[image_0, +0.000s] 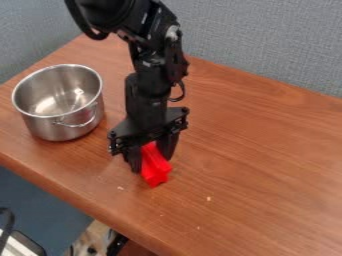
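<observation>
My black gripper (147, 150) reaches down from the top of the camera view to the wooden table, shut on a red block (155, 172). The block's lower part shows below the fingers, at or very near the tabletop; its upper part is hidden by the gripper.
A steel pot (58, 103) stands to the left of the arm, near the left edge of the table. The right side of the tabletop is clear. Grey walls stand behind, and dark floor shows at the lower left.
</observation>
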